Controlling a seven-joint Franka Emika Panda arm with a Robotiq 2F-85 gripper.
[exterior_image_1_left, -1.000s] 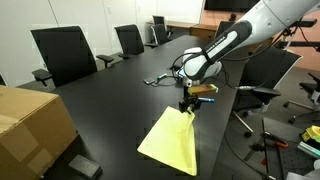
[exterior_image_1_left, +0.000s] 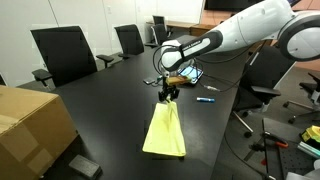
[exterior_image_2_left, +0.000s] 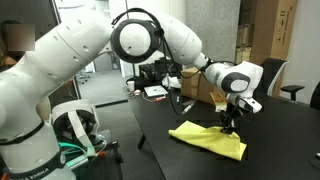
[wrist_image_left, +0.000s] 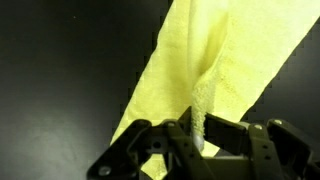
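Observation:
A yellow cloth (exterior_image_1_left: 164, 138) lies on the dark table, its far end drawn up into a fold. My gripper (exterior_image_1_left: 168, 100) is above that end, shut on the fold. In the wrist view the gripper has a pinched ridge of the cloth (wrist_image_left: 180, 75) between its fingers, and the rest slopes away in loose folds beneath. From the other side, in exterior view 2, the cloth (exterior_image_2_left: 205, 138) reaches to both sides of the gripper (exterior_image_2_left: 229, 128).
A cardboard box (exterior_image_1_left: 34, 128) stands at the table's left edge, with a dark flat object (exterior_image_1_left: 85, 166) near it. A blue item (exterior_image_1_left: 206, 99) lies right of the arm. Office chairs surround the table.
My gripper has moved left in exterior view 1 and slightly away from the camera, carrying the raised end of the cloth along. The cloth's near end has swung round, its right corner moving away from the camera and a little left.

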